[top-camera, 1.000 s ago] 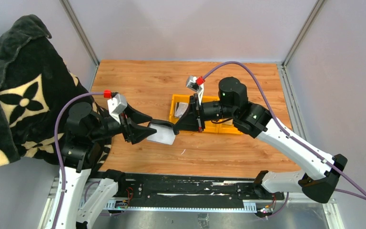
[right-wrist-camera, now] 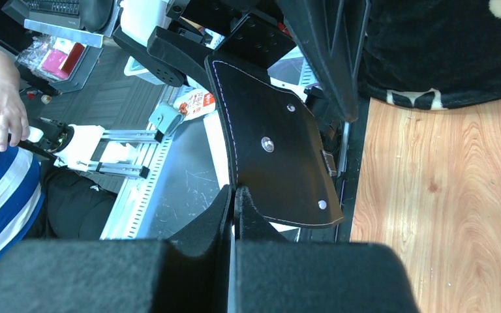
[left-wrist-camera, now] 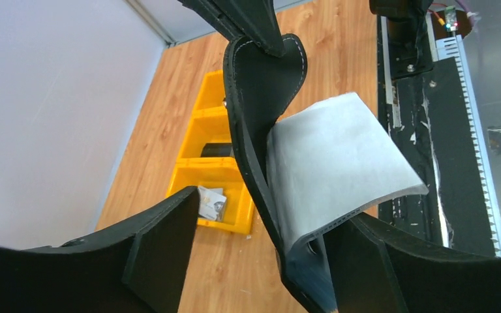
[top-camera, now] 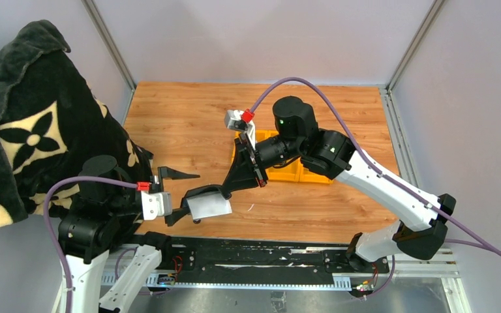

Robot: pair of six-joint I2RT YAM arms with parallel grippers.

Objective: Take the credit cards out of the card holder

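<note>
A black stitched leather card holder (right-wrist-camera: 274, 150), with snaps on its outside, hangs from the shut fingertips of my right gripper (top-camera: 224, 193), which pinch its edge. In the left wrist view it stands folded open, showing a pale grey panel (left-wrist-camera: 342, 163); I cannot tell whether cards are inside. My left gripper (top-camera: 175, 199) is part open, its fingers either side of the holder's near end; whether they touch it is unclear.
A yellow compartment tray (left-wrist-camera: 206, 222) with small items sits on the wooden table (top-camera: 189, 111), mostly behind the right arm. A dark patterned blanket (top-camera: 52, 111) covers the left side. The table's back is clear.
My right gripper has moved left with the holder, toward my left gripper. The left gripper moved to the front and left and opened out from about one second ago, and now surrounds the holder's end.
</note>
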